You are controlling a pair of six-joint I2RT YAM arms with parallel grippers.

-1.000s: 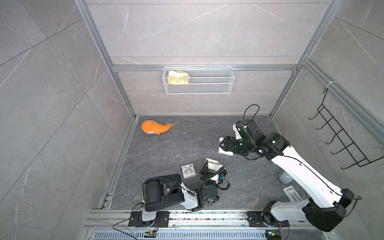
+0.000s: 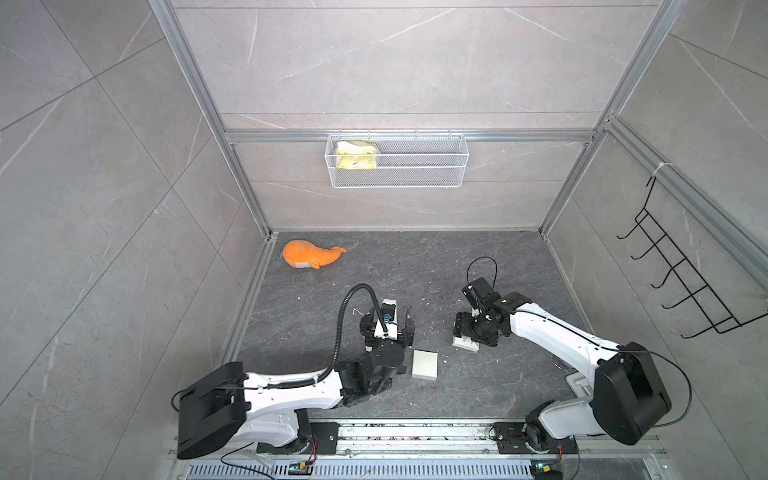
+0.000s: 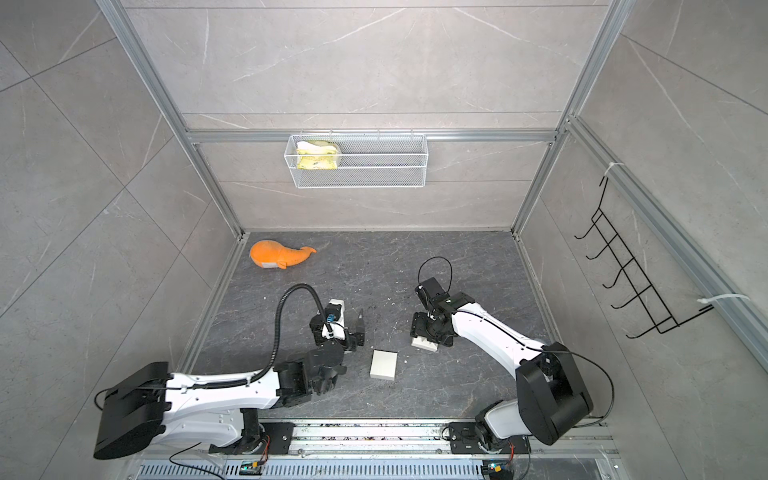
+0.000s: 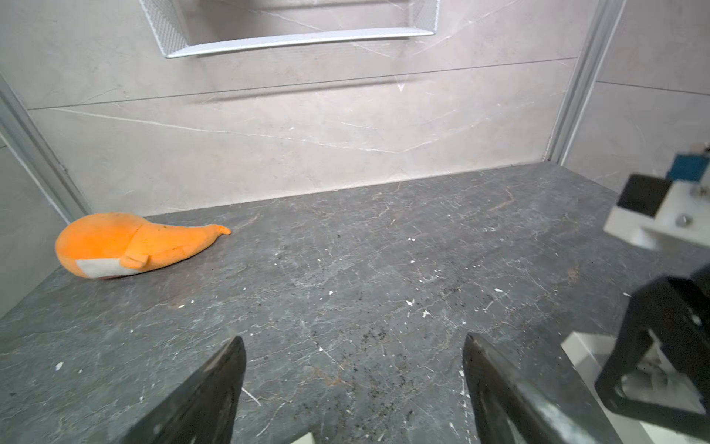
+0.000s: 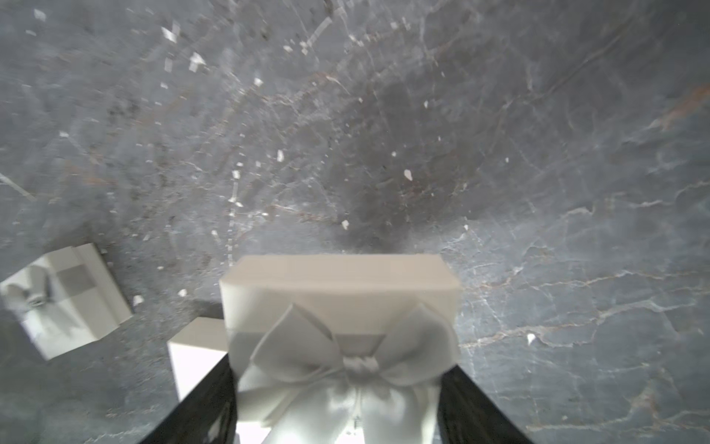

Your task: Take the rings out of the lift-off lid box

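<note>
A white box with a ribbon bow is clasped between the fingers of my right gripper, which is shut on it. From above it shows as a pale block below that gripper. A plain cream box rests on the table between the arms; whether it is open is unclear. Another small bow-topped box sits farther left in the right wrist view, mostly hidden by the left arm from above. My left gripper has its fingers apart, nothing between them. No rings are visible.
An orange whale plush lies at the back left. A wire basket with a yellow item hangs on the back wall, and a black hook rack on the right wall. The table's back is clear except for the orange whale plush.
My left gripper has swung left and away from the cream box, now uncovered on the table. The right gripper has lowered towards the front, still with the bow-topped box.
</note>
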